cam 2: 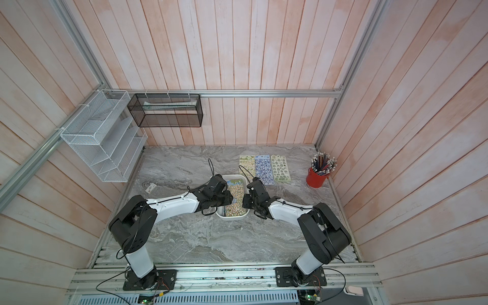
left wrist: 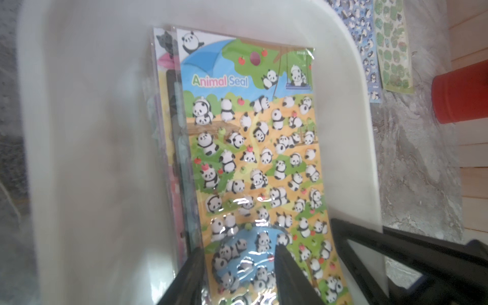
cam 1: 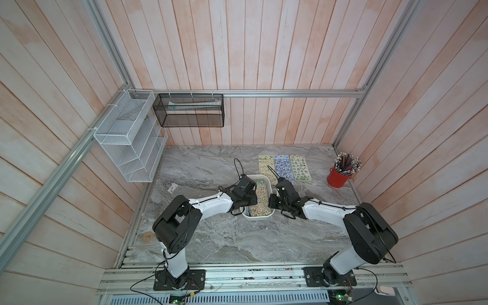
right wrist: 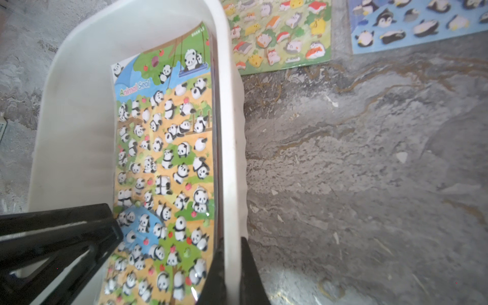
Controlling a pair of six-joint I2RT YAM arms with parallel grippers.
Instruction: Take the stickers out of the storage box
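Panda sticker sheets (left wrist: 259,167) lie stacked in the white storage box (left wrist: 91,167), with other sheets' edges showing at the left of the pile. Over the lower part of the stack, my left gripper has its fingers parted, one near the sheets' left edge and the other above the panda sheet. Nothing is seen held between them; whether the tips touch the sheet I cannot tell. My right gripper is shut on the box's right rim (right wrist: 229,152), one finger inside the wall and one outside.
Behind the box lie yellow-green (cam 1: 265,165), blue (cam 1: 285,167) and green (cam 1: 301,168) sticker sheets on the marble table. A red bucket (cam 1: 336,178) of pens stands at right. White wire shelves (cam 1: 133,145) are at left; the front table is clear.
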